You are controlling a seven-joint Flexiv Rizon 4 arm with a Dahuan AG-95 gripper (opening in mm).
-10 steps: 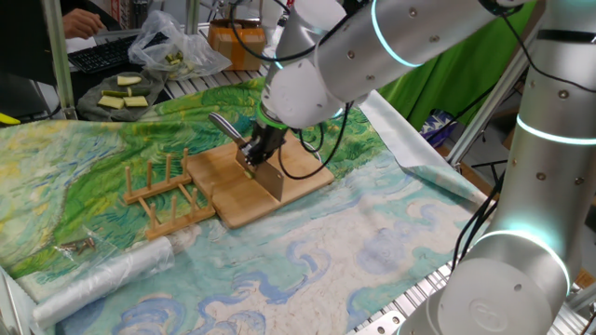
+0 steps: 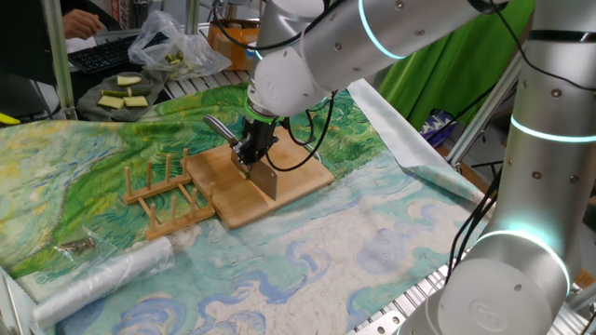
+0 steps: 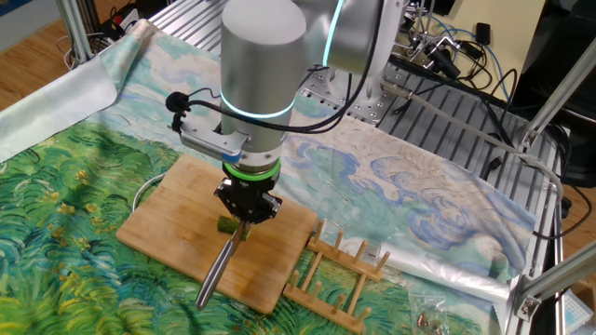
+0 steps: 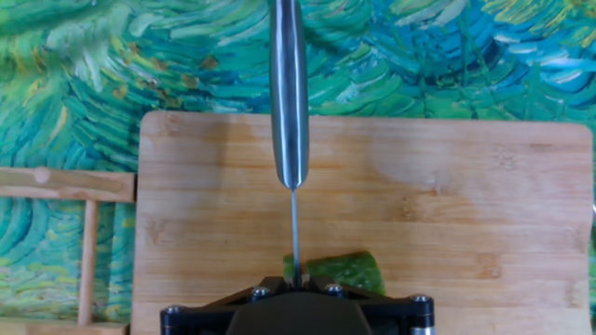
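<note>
My gripper is shut on a knife, gripping it by the top of its blade. The steel handle (image 4: 290, 98) points away toward the board's far edge in the wrist view. In exterior view 1 the broad blade (image 2: 265, 183) stands upright over the wooden cutting board (image 2: 303, 174). A green cucumber piece (image 4: 352, 270) lies on the board by the blade, with a small green part showing on the blade's other side. Whether the blade cuts right through is hidden by the gripper. In exterior view 2 the cucumber (image 3: 226, 224) shows beside the knife handle (image 3: 219, 272).
A wooden peg rack (image 2: 174, 207) stands against the board's side. Beyond it lie a plastic roll (image 2: 107, 279) and a small clear bag (image 2: 79, 247). Cut vegetable pieces (image 2: 124, 93) sit on a dark bag at the back. The patterned cloth is mostly clear.
My gripper and the knife have shifted slightly left in exterior view 1, with the arm following. The grip on the knife looks the same. Board and rack have stayed put.
</note>
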